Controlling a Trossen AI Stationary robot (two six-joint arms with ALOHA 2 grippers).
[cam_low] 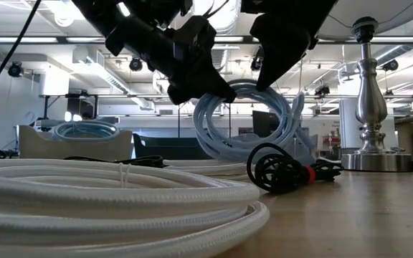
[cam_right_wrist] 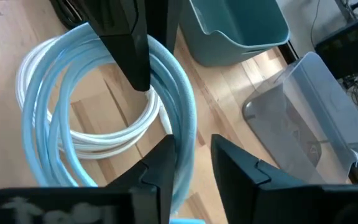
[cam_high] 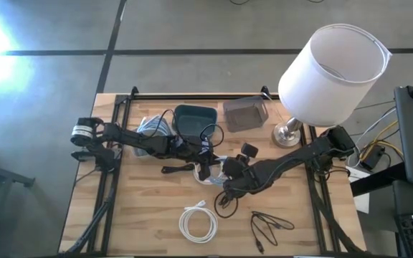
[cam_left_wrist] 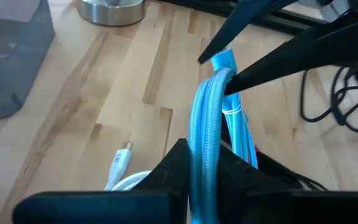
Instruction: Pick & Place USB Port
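A coiled light-blue cable [cam_right_wrist: 186, 112] hangs above the table between both arms. In the left wrist view, my left gripper is shut on the coil's strands, one finger on each side. My right gripper stands open at the coil's side, and the strands pass by its left finger without being clamped. From low down, the coil [cam_low: 287, 118] hangs upright under the two arms; whether its bottom touches the table is hard to tell.
A green bin [cam_high: 195, 110] and a clear grey bin [cam_high: 246, 103] stand at the back, near a lamp base [cam_high: 287, 133]. Below the coil lies a coiled white cable [cam_right_wrist: 107, 138]. Another white coil [cam_high: 197, 223] and a black cable [cam_high: 264, 228] lie in front.
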